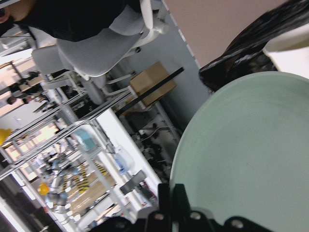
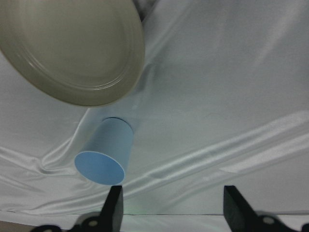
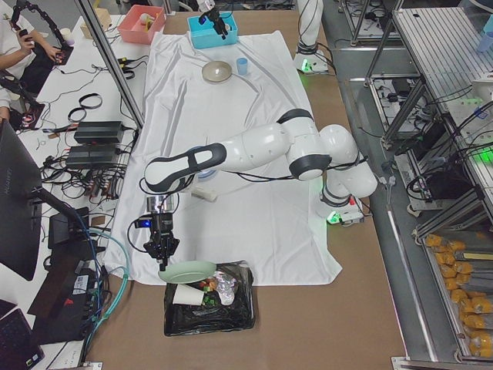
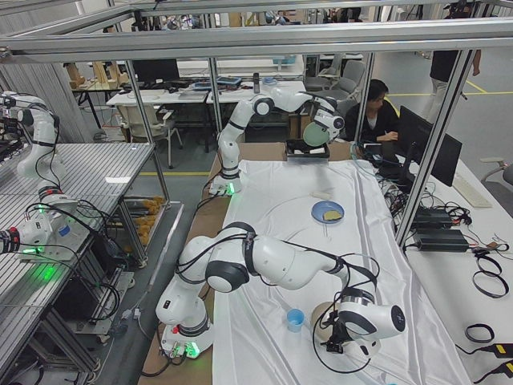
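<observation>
My left gripper (image 3: 162,258) is shut on the rim of a pale green plate (image 3: 189,270), held above a black-lined bin (image 3: 208,324) containing a white cup and scraps. In the left wrist view the plate (image 1: 246,150) fills the right side. My right gripper is open over the far end of the cloth, with a beige plate (image 2: 67,53) and a blue cup (image 2: 104,152) below it.
A blue plate with food (image 4: 327,212) and a pale item (image 3: 203,194) lie midway on the white cloth. A blue tub (image 3: 212,35) stands at the far end. Much of the cloth is clear.
</observation>
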